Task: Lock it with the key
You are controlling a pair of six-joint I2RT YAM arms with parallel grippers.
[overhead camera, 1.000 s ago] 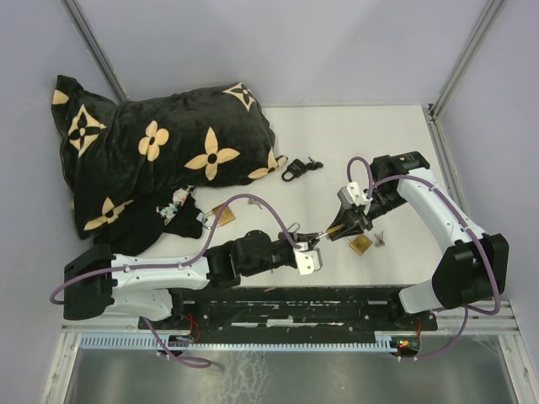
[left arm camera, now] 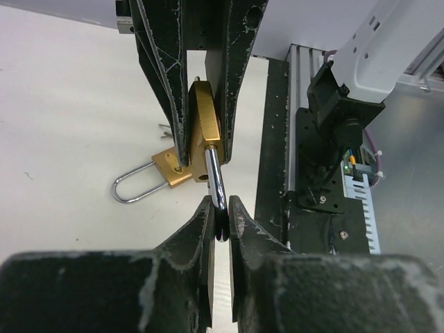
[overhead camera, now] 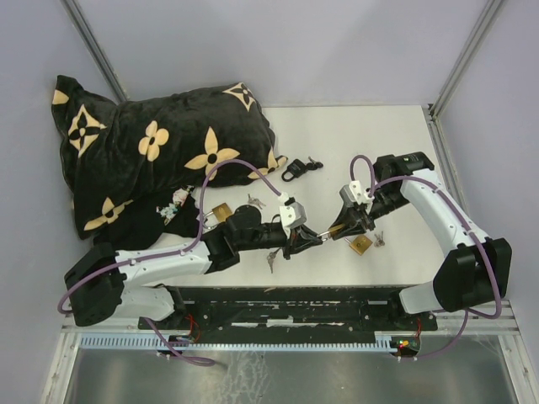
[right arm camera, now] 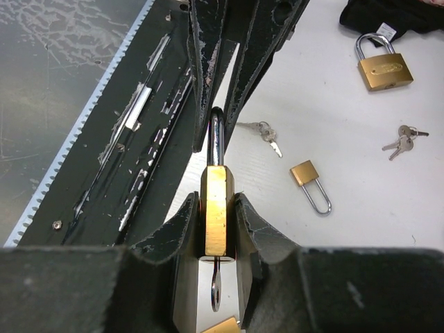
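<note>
A brass padlock (right arm camera: 216, 208) hangs in the air between the two arms, seen edge-on. Its body is clamped by my right gripper, which is shut on it. On the steel shackle (left arm camera: 216, 177) my left gripper is shut, close to the loop's end. A key (right arm camera: 216, 286) sticks out of the body's far end, opposite the shackle. In the top view, the left gripper (overhead camera: 318, 239) and right gripper (overhead camera: 340, 228) meet nearly tip to tip. Edge-on, I cannot tell whether the shackle is fully pushed in.
Another brass padlock (overhead camera: 360, 244) lies beneath the right arm, with keys (overhead camera: 379, 239) beside it. A larger brass padlock (overhead camera: 222, 211) and a black padlock (overhead camera: 294, 170) lie farther off. A dark patterned cloth (overhead camera: 168, 143) covers the back left. The table's back right is clear.
My left wrist has rolled round and its arm has shifted slightly, while its fingertips stay at the shackle. The right arm has hardly moved.
</note>
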